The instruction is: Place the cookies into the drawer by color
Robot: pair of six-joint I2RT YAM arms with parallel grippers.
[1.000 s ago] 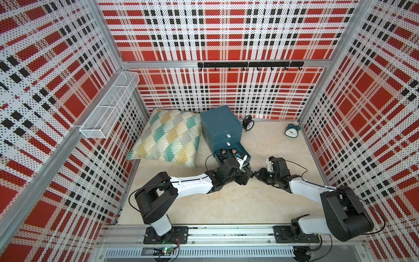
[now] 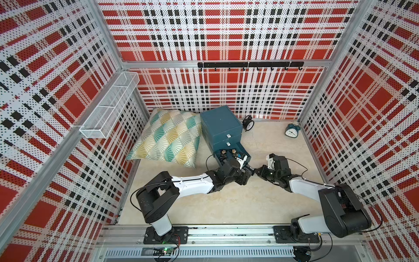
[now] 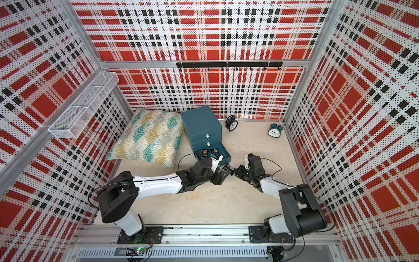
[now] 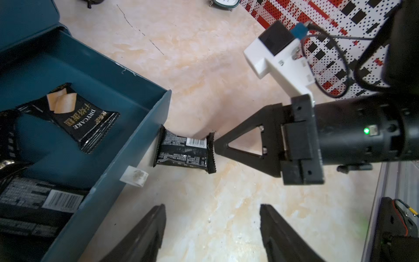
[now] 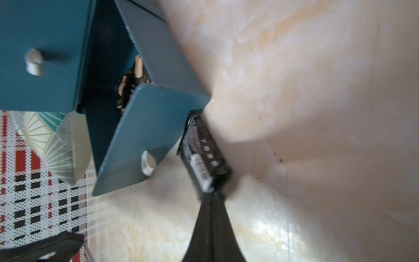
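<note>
A dark cookie packet [image 4: 183, 150] with a white barcode label is just outside the open blue drawer [image 4: 131, 150], beside its front panel. My right gripper is shut, its tips right at the packet's near end; whether they pinch the wrapper edge I cannot tell. Other dark packets are inside the drawer: one with tan pictures [image 4: 69, 111] and one with a barcode [image 4: 41, 205]. My left gripper is by the drawer's front, its fingers apart, with only table showing between them.
The blue cabinet [image 2: 220, 124] stands behind the drawer, a patterned cushion [image 2: 170, 135] to its left. A black clock [image 2: 248, 123] and a teal clock [image 2: 292, 130] are at the back. The table's front right [image 2: 261, 205] is clear.
My right gripper has shifted slightly up and to the right in the top left view. The left arm and the drawer look nearly unchanged.
</note>
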